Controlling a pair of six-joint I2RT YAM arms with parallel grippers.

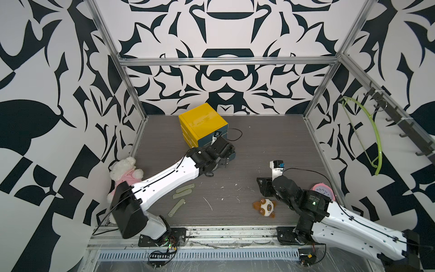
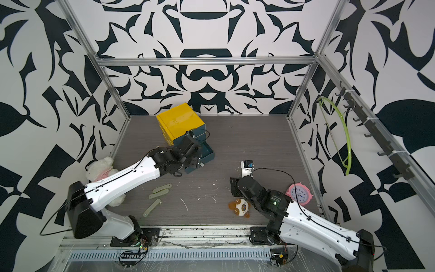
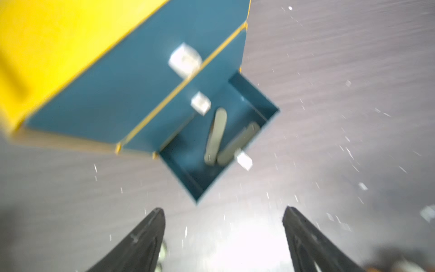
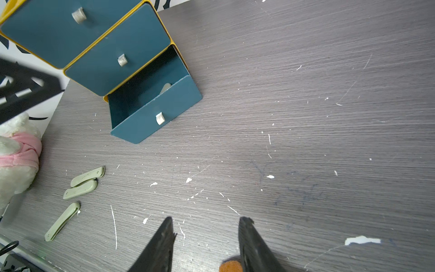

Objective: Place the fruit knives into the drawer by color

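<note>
A yellow cabinet (image 1: 199, 115) with teal fronts has its bottom drawer (image 4: 176, 102) pulled out. Two knives (image 3: 216, 131) lie inside it, blurred in the left wrist view. Three pale green knives (image 4: 81, 190) lie on the table's front left. My left gripper is raised above and in front of the drawer, fingers apart with nothing between them. My right gripper stands open and empty over the front right of the table, just behind a brown-and-white plush toy (image 1: 266, 207).
A white teddy in pink (image 2: 102, 170) sits at the left edge, partly behind the left arm. A pink clock (image 2: 298, 192) lies at the right edge. The table's middle and back right (image 2: 253, 136) are clear.
</note>
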